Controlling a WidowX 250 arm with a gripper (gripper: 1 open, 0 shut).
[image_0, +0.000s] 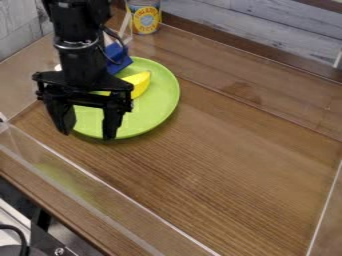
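Note:
My black gripper hangs low over a bright green plate at the upper left, its two fingers pointing down and apart, open. A yellow object, banana-like, lies on the plate just behind the gripper, partly hidden by it. A blue object sits at the plate's back edge, behind my wrist.
A can with a yellow label stands at the back. The wooden table is bare across the middle and right. A pale wall runs along the back, and a clear edge strip borders the near left.

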